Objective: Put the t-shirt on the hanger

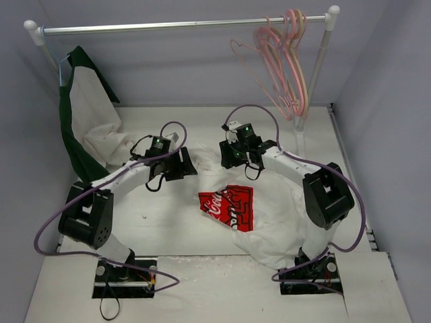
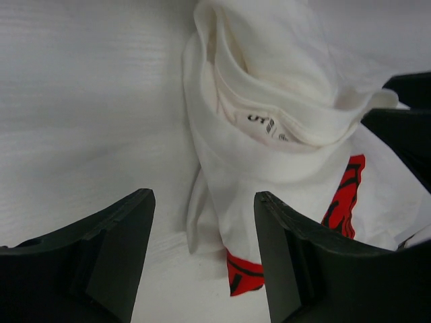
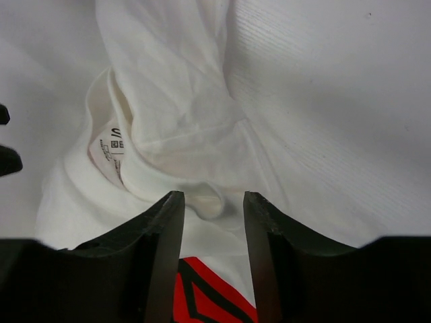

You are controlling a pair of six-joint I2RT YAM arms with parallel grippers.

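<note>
The white T-shirt [image 1: 269, 222] with a red printed panel [image 1: 227, 207] lies rumpled on the table, its collar end between my two arms. In the left wrist view the collar opening [image 2: 269, 128] shows a small printed label inside. My left gripper [image 1: 190, 163] is open at the shirt's left side, nothing between its fingers. Over the collar's right edge stands my right gripper, its fingers part open, with a fold of the collar [image 3: 202, 188] lying between or just beyond the fingertips. Pink hangers [image 1: 286, 67] hang bunched on the rail's right end.
A metal rail [image 1: 182, 25] spans the back. At its left end a green and white garment [image 1: 81, 114] hangs on a blue hanger, its lower part resting on the table. Bare table [image 1: 161, 229] lies in front of my left gripper.
</note>
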